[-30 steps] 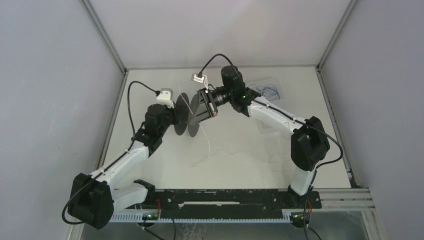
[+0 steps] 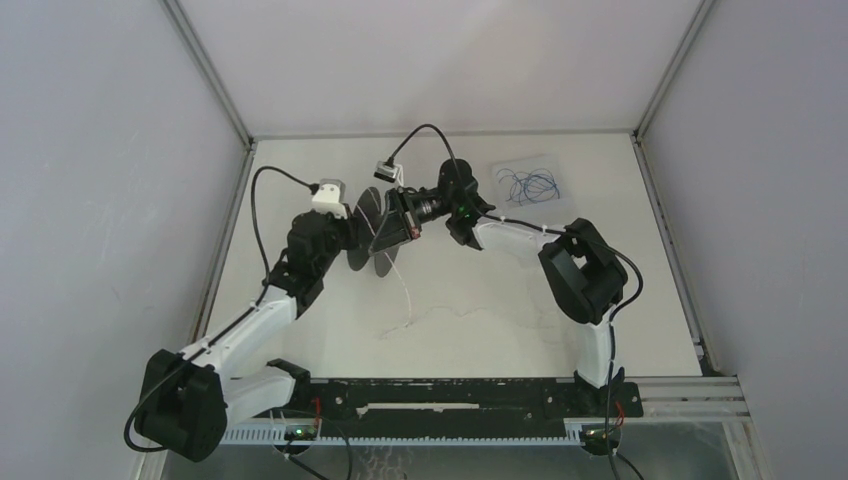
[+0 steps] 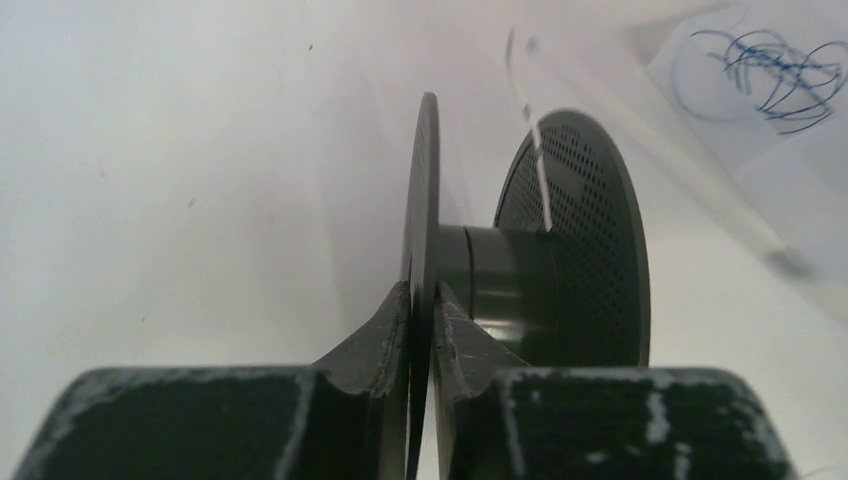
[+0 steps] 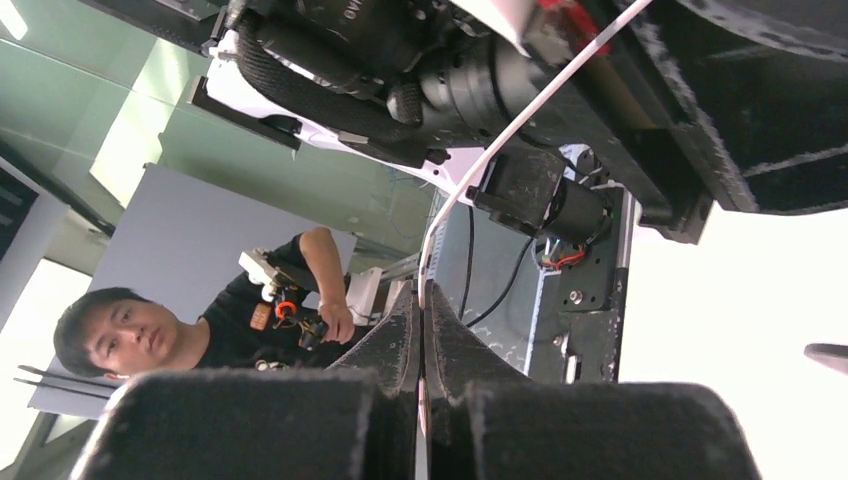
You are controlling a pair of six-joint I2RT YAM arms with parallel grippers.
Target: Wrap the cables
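Note:
A black spool with two round flanges stands left of the table's middle. In the left wrist view the near flange sits between the fingers of my left gripper, which close on it from both sides. The spool's hub shows to its right. A thin white cable runs down to the hub beside the perforated far flange. My right gripper is shut on the white cable, which passes between its fingertips. From above, the right gripper reaches over the spool, hiding part of it.
A tangled blue cable lies on a clear sheet at the back right. The cable's loose end trails onto the table in front of the spool. The table's front middle is clear. Both arms are close together at the spool.
The right arm has moved left and slightly toward the front, its gripper crossing further over the spool. The trailing cable has shifted left with it. The left arm looks almost still.

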